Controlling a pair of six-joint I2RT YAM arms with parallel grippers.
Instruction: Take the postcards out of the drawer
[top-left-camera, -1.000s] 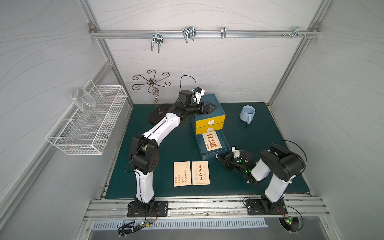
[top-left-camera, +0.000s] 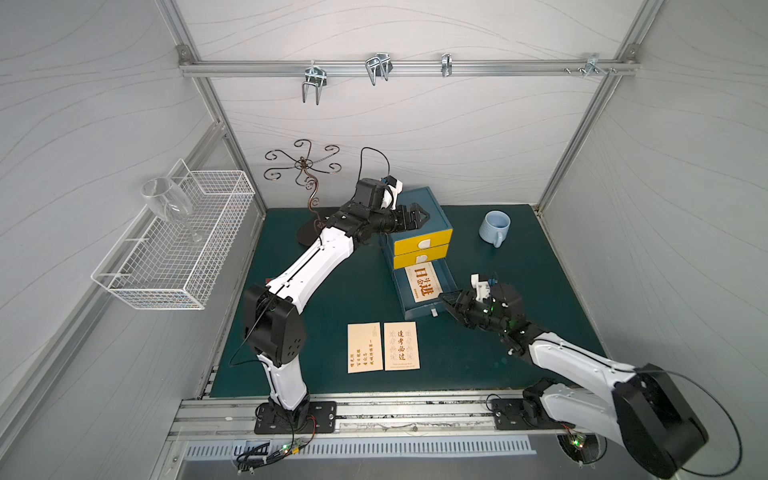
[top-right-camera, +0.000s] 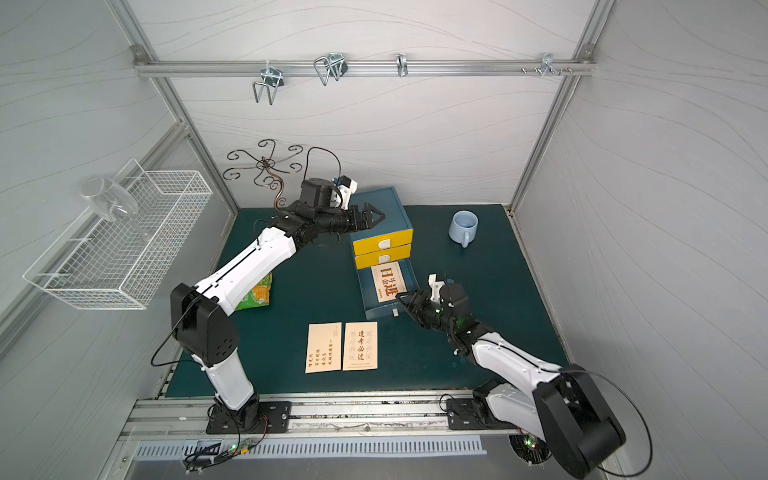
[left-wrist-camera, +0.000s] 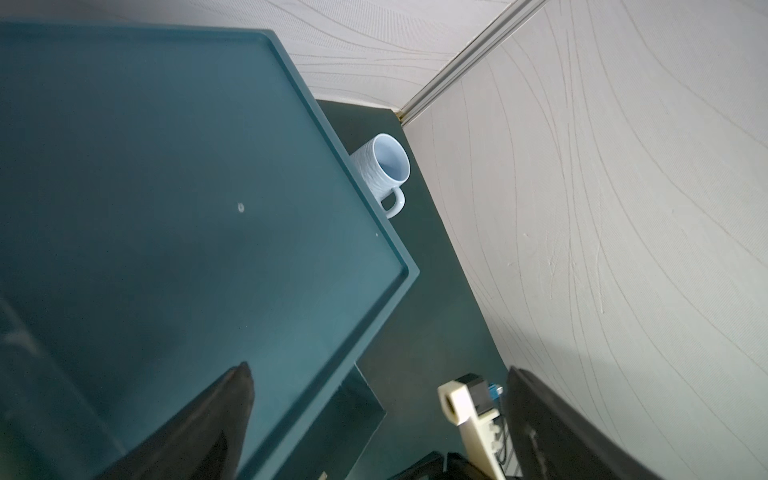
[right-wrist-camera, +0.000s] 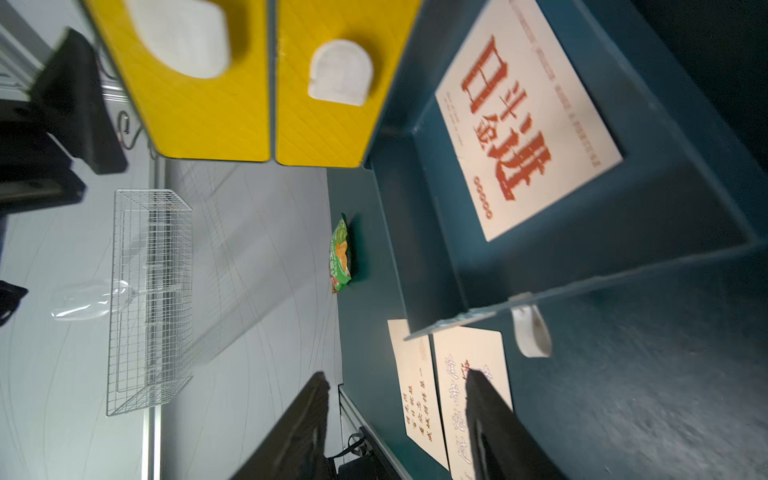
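One cream postcard with red writing (right-wrist-camera: 528, 120) lies in the pulled-out bottom drawer (right-wrist-camera: 680, 208). Two more postcards lie side by side on the table in front: a left card (top-left-camera: 365, 348) and a right card (top-left-camera: 401, 346). My right gripper stands open by the drawer's front right corner, with nothing between its fingers. The drawer's white pull tab (right-wrist-camera: 529, 329) is apart from those fingers. Over the top of the drawer box (top-left-camera: 421, 209), my left gripper is open and empty.
Two yellow drawer fronts (top-left-camera: 422, 248) above are closed. A blue mug (top-left-camera: 495, 228) stands right of the box. A metal stand (top-left-camera: 304, 164) is behind the left arm, and a wire basket (top-left-camera: 180, 248) hangs on the left wall. Front centre-right table is bare.
The right arm has swung outward and lower at its elbow, while its gripper has risen slightly and left the pull tab. The left arm has shifted a little left. The postcards have not moved.
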